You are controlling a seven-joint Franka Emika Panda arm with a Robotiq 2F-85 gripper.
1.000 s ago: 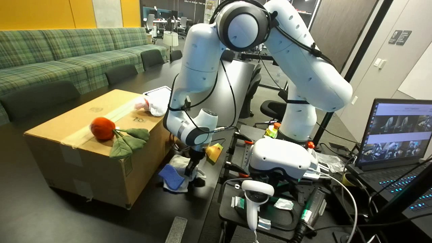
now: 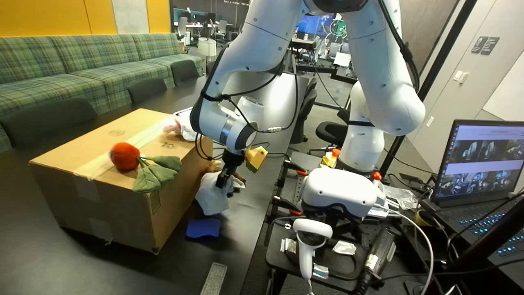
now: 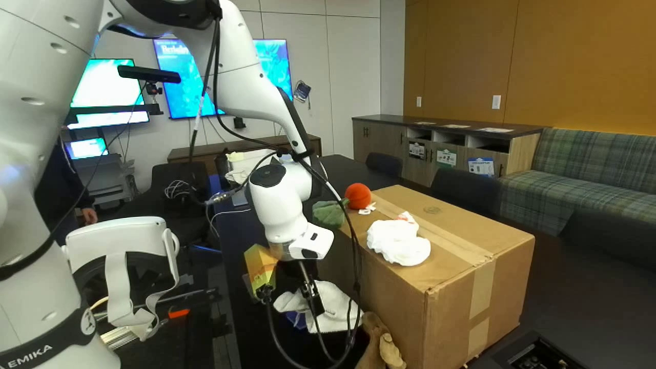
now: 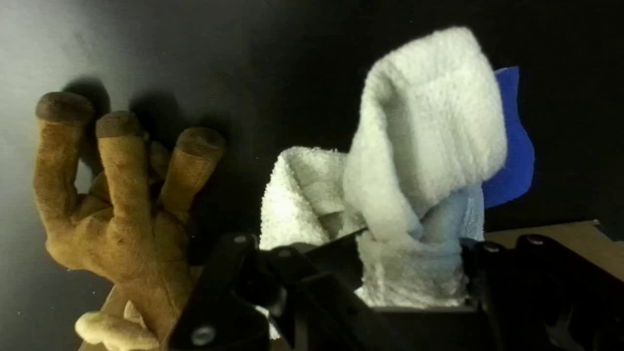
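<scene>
A white towel [image 2: 212, 192] hangs bunched from my gripper [image 2: 224, 180], which is shut on it beside the cardboard box. In the wrist view, a fold of the towel [image 4: 436, 117] rises between the dark fingers, and a looser part lies to the left. A blue cloth-like piece [image 2: 203, 228] rests on the dark table just below the towel; the wrist view shows the blue piece [image 4: 513, 146] partly behind it. The second exterior view has the towel [image 3: 335, 305] next to the box, above or touching the table; I cannot tell which.
The cardboard box [image 2: 108, 196] stands close beside the gripper. On its top lie a red-orange plush with green leaves [image 2: 125, 156] and a white cloth bundle [image 3: 398, 241]. A brown plush [image 4: 134, 245] lies near the towel. Bare table [image 2: 147, 275] extends in front.
My gripper has risen and shifted toward the box with the towel. The blue piece, earlier lying on the towel, now lies on the table, off it.
</scene>
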